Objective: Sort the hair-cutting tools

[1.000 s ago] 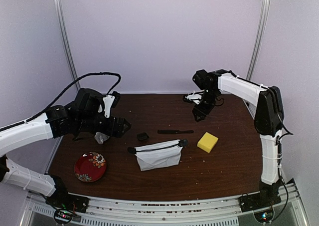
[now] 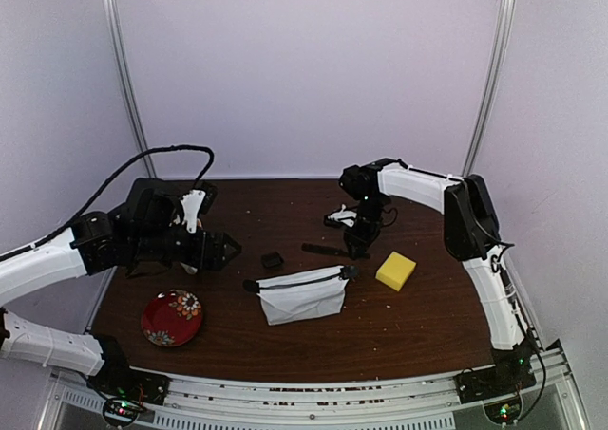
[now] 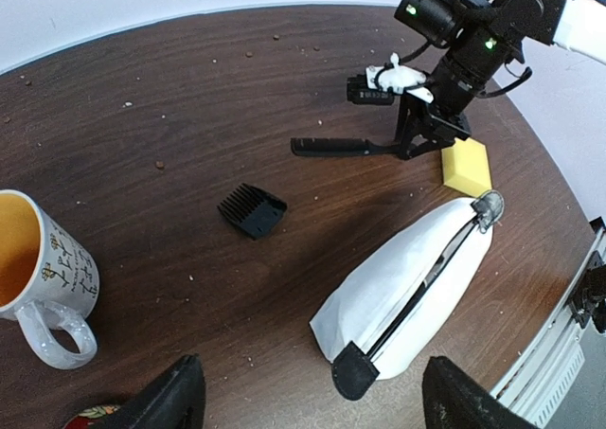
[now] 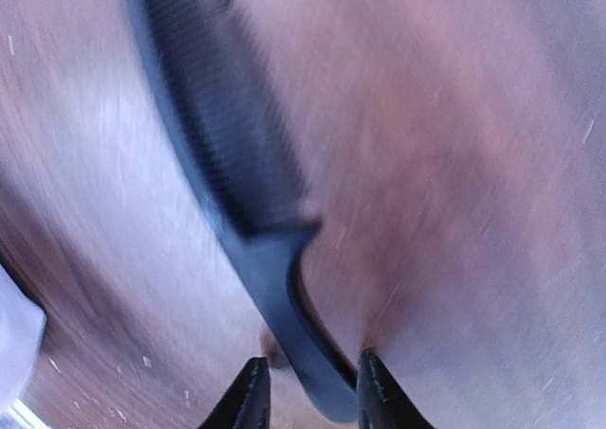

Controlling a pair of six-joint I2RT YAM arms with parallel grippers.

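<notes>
A black comb [image 2: 323, 250] lies on the table behind the pouch; its teeth [image 4: 232, 116] fill the upper left of the right wrist view. Over the end of its handle [image 4: 303, 353] is my right gripper, part open, one finger on each side of the handle and a gap still showing at the left finger. A small black clipper guard [image 3: 254, 211] rests left of the comb, teeth up-left. The white zippered pouch [image 2: 302, 302] lies at front centre, its zipper running along the top. My left gripper hangs open and empty, left of the guard in the top view.
A yellow sponge block [image 2: 395, 271] lies right of the pouch. At the front left is a red flowered bowl [image 2: 172, 318]. A white mug [image 3: 59, 277] stands near the left arm, mostly hidden from above. The table's back and front right are clear.
My right gripper has come down, left and forward onto the comb's handle end. The left arm has shifted slightly left.
</notes>
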